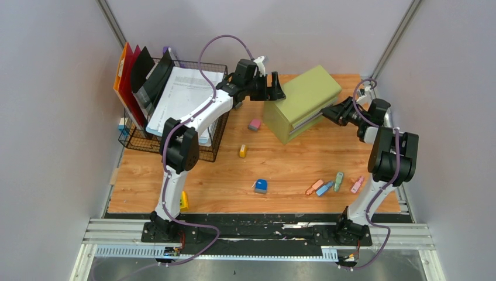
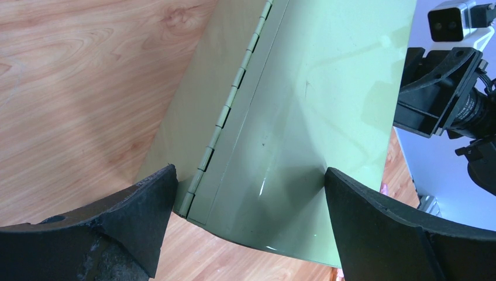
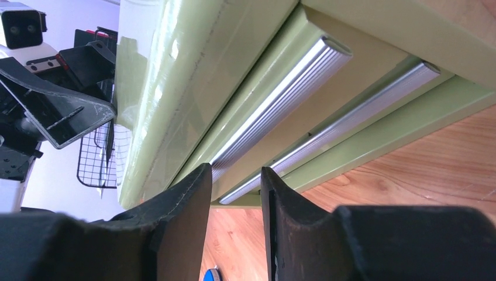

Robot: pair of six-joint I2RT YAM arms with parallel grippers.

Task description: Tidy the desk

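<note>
A pale green cabinet stands askew at the back right of the wooden desk, its hinged lid visible in the left wrist view. My left gripper is open at the cabinet's back-left corner, its fingertips against the lid. My right gripper is at the front face, where two ribbed silver handles show in the right wrist view. Its fingertips sit close together just below the upper handle, with a gap between them and nothing seen held.
A wire basket with papers and folders fills the back left. A pink eraser, yellow block, blue object and several highlighters lie on the desk. The front middle is mostly clear.
</note>
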